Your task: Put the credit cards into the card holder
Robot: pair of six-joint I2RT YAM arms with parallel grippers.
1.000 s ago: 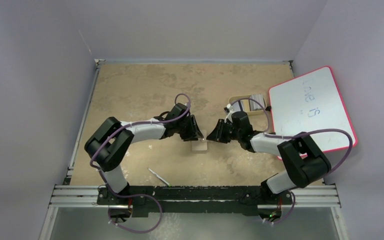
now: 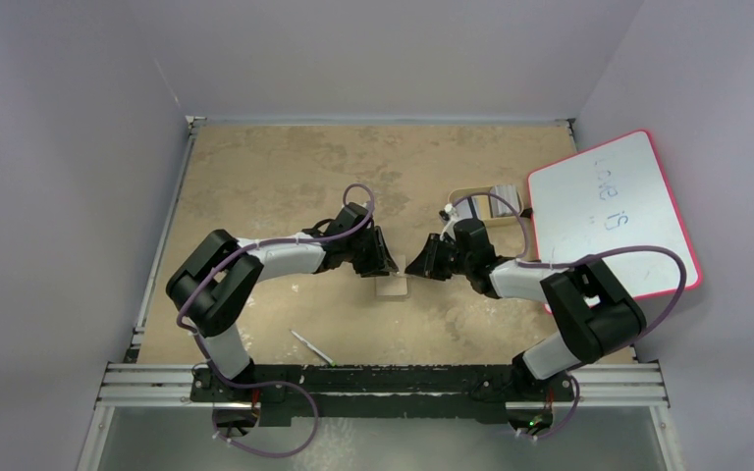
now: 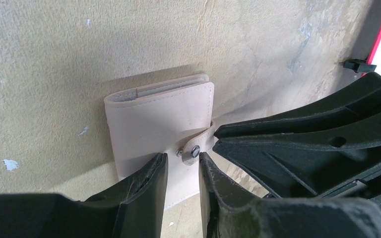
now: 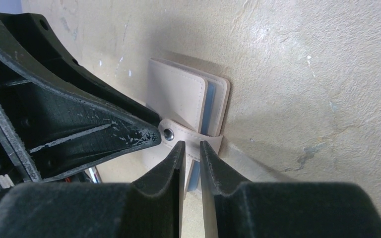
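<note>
A pale pink card holder [image 2: 392,289] with a snap strap lies on the table between both grippers; in the right wrist view [image 4: 176,89] a blue-grey strip shows along its edge under the strap. My left gripper [image 2: 384,260] is over its upper part, fingertips by the snap, slightly apart with no clear hold visible [image 3: 180,158]. My right gripper [image 2: 422,267] is at the holder's right side, its fingertips close together at the strap [image 4: 192,147]; whether they grip it I cannot tell.
A tray [image 2: 481,194] with card-like items stands at the back right, beside a whiteboard [image 2: 604,186]. A pen [image 2: 310,345] lies at the front left. The back and left of the table are otherwise clear.
</note>
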